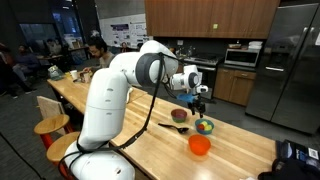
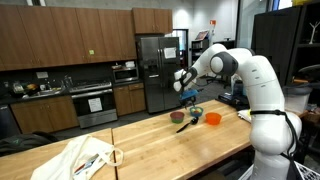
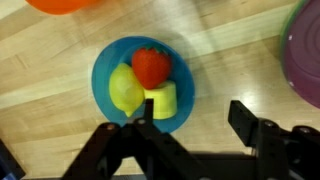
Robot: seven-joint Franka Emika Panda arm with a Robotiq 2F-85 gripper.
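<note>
A blue bowl [image 3: 185,91] holds a red strawberry [image 3: 151,67], a yellow lemon [image 3: 125,90] and a pale yellow-green piece [image 3: 161,101]. In the wrist view my gripper is open, its two dark fingers apart. One finger [image 3: 146,112] overlaps the lower part of the bowl near the pale piece, while the other [image 3: 240,118] is over bare table to the right. Nothing is held between them. From the first exterior view, the gripper [image 1: 197,106] hangs above and near the blue bowl [image 1: 204,131]; its height over the fruit is hard to judge.
An orange bowl [image 1: 199,145] stands in front of the blue one. To the left are a dark red bowl [image 1: 179,116] and a dark utensil-like object [image 1: 174,128]. Black equipment sits at the table's near right. A person [image 2: 181,82] sits behind the table.
</note>
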